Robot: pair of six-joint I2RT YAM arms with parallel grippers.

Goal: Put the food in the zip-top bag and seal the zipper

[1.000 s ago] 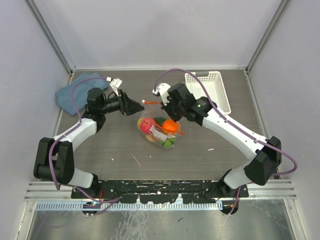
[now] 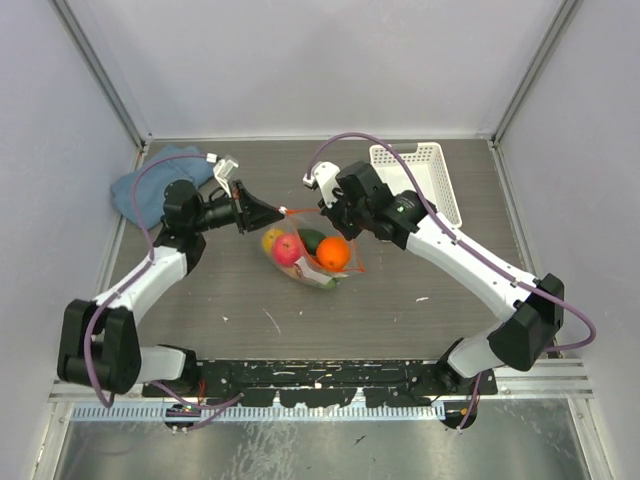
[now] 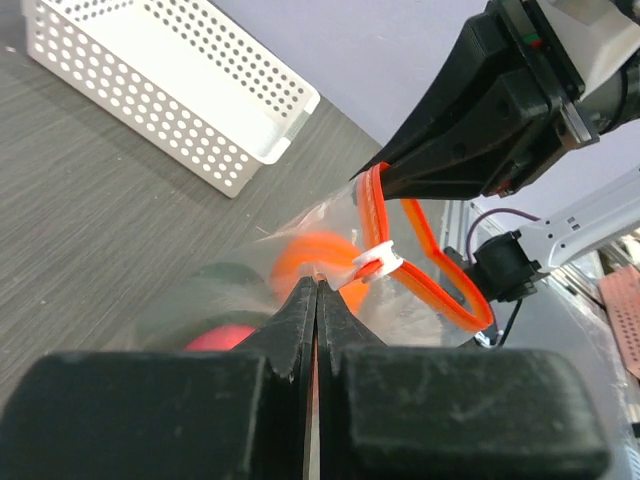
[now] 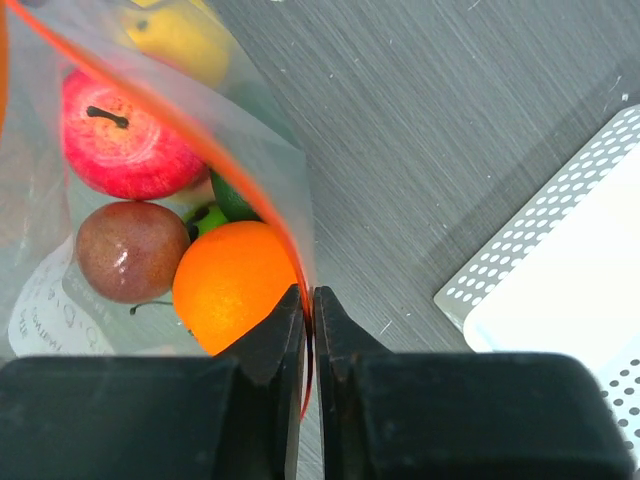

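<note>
The clear zip bag (image 2: 300, 272), edged in orange, holds a red fruit (image 4: 130, 140), a brown fruit (image 4: 132, 250), an orange (image 4: 235, 285) and other produce; its mouth gapes. My left gripper is shut, its tips right beside the white slider (image 3: 378, 262) on the zipper's end. Whether a sliver of slider or film is pinched there, I cannot tell. My right gripper has its fingertips close together around the bag's orange edge, with a narrow gap; how firmly they grip is unclear.
A white perforated basket (image 2: 425, 175) stands behind the right arm, at the back right. The blue cloth (image 2: 150, 195) lies at the back left. Bare grey table (image 2: 240, 320) is free in front of the bag.
The left gripper's fingers closed. Over the last second my left gripper has moved slightly left, and the bag has shifted left too. The right arm has moved slightly up and to the left.
</note>
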